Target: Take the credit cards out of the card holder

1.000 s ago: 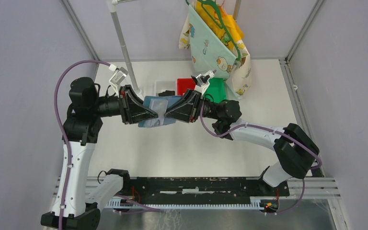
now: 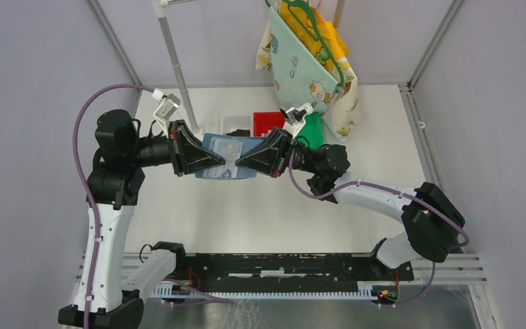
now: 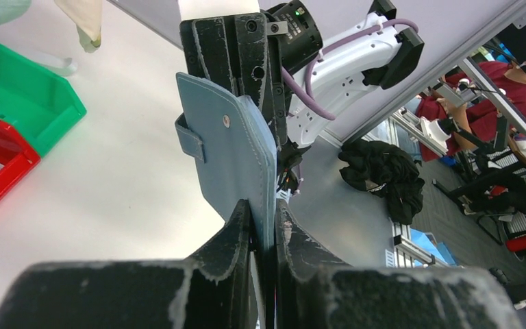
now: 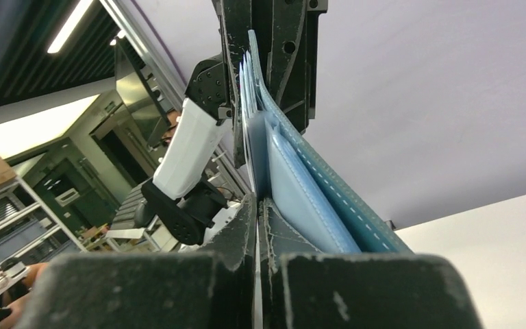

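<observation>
The blue-grey card holder [image 2: 248,146] hangs between my two grippers above the table. My left gripper [image 2: 223,163] is shut on its left side; in the left wrist view the holder [image 3: 229,154], with its strap and snap, rises from between the fingers. My right gripper [image 2: 239,163] is shut at the holder's right side. In the right wrist view its fingertips [image 4: 236,236] meet beside the fanned inner sleeves [image 4: 308,192]; a thin pale strip shows there, but I cannot tell whether it is held. A clear sleeve [image 2: 227,149] shows in the top view. No card is clearly recognisable.
Behind the arms on the white table [image 2: 281,219] stand a red bin [image 2: 267,121], a green bin [image 2: 312,130] and a clear bin [image 2: 235,123]. Patterned cloth [image 2: 305,62] hangs at the back. The table's front is clear.
Over the last second my right gripper has shifted slightly to the right, and a little more of the card holder shows on that side. The left gripper has barely moved.
</observation>
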